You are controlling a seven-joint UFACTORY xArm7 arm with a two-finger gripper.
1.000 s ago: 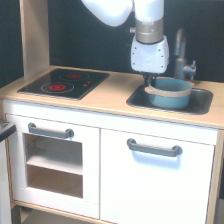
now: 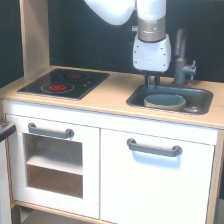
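The teal pot (image 2: 165, 102) with a light tan rim sits low inside the dark sink (image 2: 200, 101) on the right of the counter, its lower part hidden. My gripper (image 2: 152, 82) points down just above the pot's back left rim. Two dark fingers show a little apart, with nothing visible between them, and the pot sits below them.
Behind the sink stands a dark faucet (image 2: 180, 58), close to my gripper's right. A black stove top (image 2: 63, 83) with two red burners lies at the left. Between stove and sink the wooden counter (image 2: 112, 92) is clear. White cabinet doors (image 2: 155, 178) are below.
The pot has dropped deeper into the sink, away from the gripper's fingers, which were at its left rim. My gripper has risen slightly and shifted a little right.
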